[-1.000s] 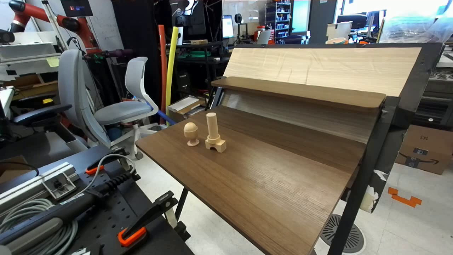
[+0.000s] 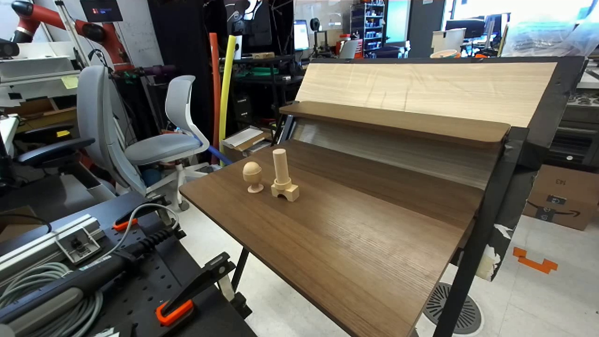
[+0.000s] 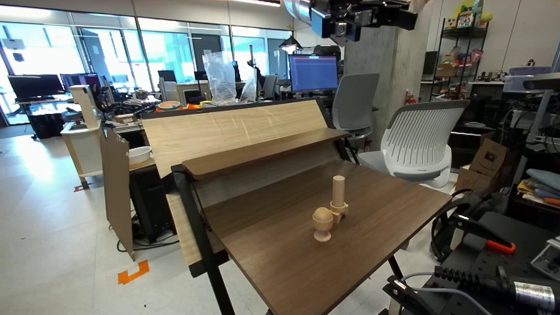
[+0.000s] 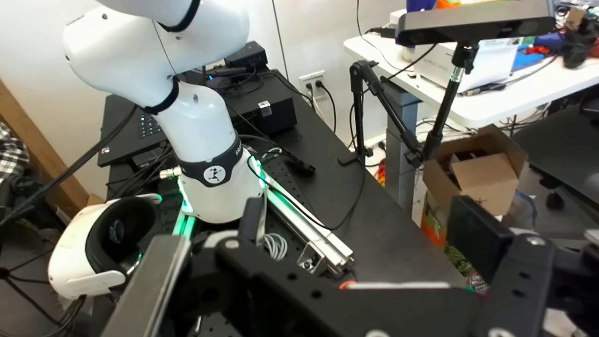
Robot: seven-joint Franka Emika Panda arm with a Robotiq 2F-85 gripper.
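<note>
On the brown desk (image 2: 359,224) stands a light wooden cup on a foot with a ball resting in it (image 2: 253,177). Beside it is a wooden block with an arched cutout (image 2: 285,190), bearing a ring-like part and an upright cylinder (image 2: 281,164). Exterior view 2 shows the same cup (image 3: 322,225) and cylinder (image 3: 338,191). My gripper is wide open, its fingers (image 4: 477,238) far apart with nothing held between them. High above the desk, part of the gripper and arm (image 3: 362,18) enters exterior view 2 from the top.
A raised shelf (image 2: 398,120) runs along the desk's back. Most of the desktop right of the pieces in exterior view 1 is bare. A black bench with clamps (image 2: 179,309) and cables lies in front. The wrist view faces the arm's white base (image 4: 208,146) and a headset (image 4: 90,247).
</note>
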